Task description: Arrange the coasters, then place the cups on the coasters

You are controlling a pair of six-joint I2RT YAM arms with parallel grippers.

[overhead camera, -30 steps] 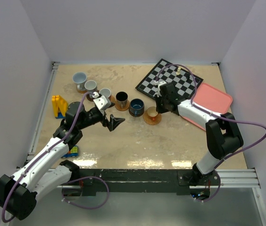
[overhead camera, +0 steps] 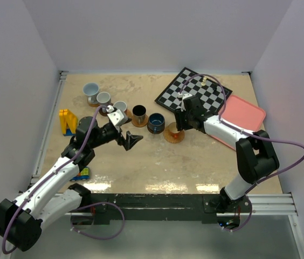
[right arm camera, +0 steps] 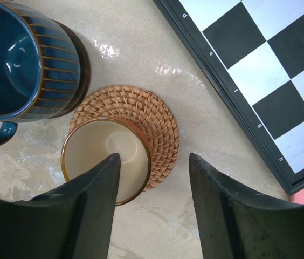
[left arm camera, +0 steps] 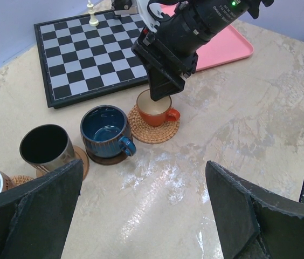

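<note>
A cream cup (right arm camera: 98,159) with an orange outside and handle sits off-centre on a round woven coaster (right arm camera: 154,129), which shows around its far side in the right wrist view. My right gripper is just above the cup's rim, part open, one finger over the cup and the other beside it, nothing visibly held. In the top view my left gripper (overhead camera: 129,141) hangs open over the table, in front of the cups, holding nothing.
A blue mug (right arm camera: 55,65) stands close beside the coaster. A chessboard (right arm camera: 265,81) lies behind, a pink tray (overhead camera: 241,113) to the right. A dark cup (left arm camera: 44,145) and paler cups stand leftward. The front table is clear.
My right gripper has shifted very slightly over the cup; the cup and my left arm look unchanged.
</note>
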